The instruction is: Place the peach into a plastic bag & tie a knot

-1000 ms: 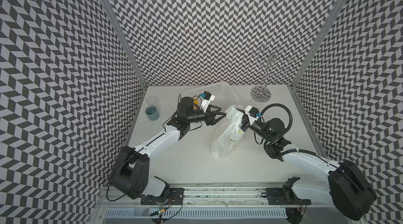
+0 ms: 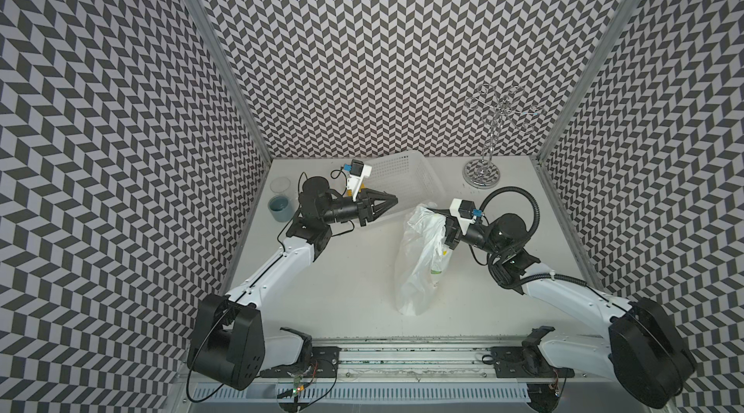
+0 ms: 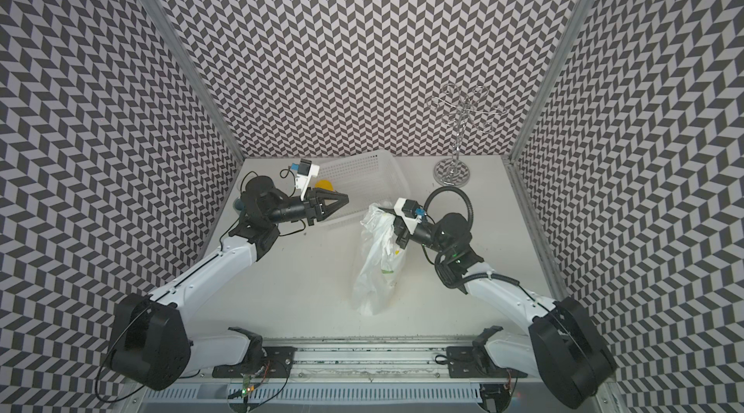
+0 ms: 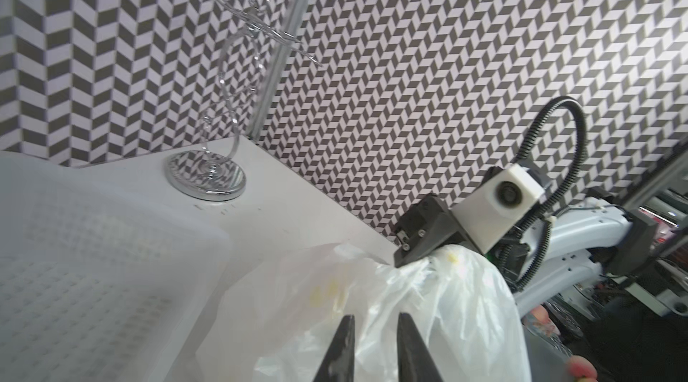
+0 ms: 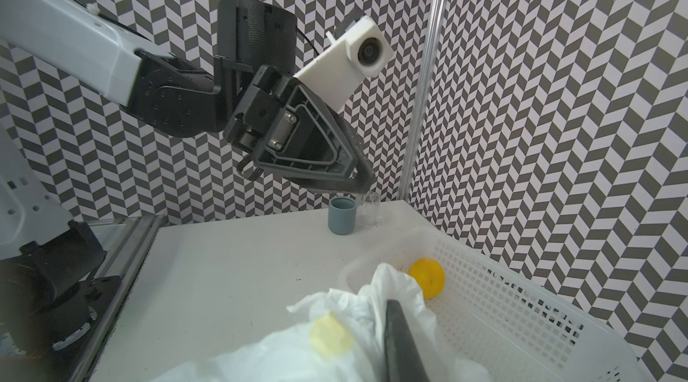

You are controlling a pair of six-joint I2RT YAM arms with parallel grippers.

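The white plastic bag [image 2: 418,265] hangs from my right gripper [image 3: 387,215] down toward the table's front, its top bunched round the fingers. Whether those fingers are open or shut is hidden by the plastic in the right wrist view. My left gripper [image 2: 391,200] is apart from the bag, up and to its left; its two dark fingertips show close together low in the left wrist view, in front of the bag, and I cannot see anything between them. I cannot make out the peach inside the bag.
A white perforated basket [image 3: 372,169] at the back holds a yellow round item [image 5: 427,274]. A chrome stand [image 2: 482,174] is at back right; a teal cup [image 5: 342,217] and a clear glass stand at left. The table [image 5: 215,274] is clear at front left.
My left gripper has moved left and up, away from the bag's top. The bag hangs lower and more upright than a second ago; the right gripper has shifted slightly.
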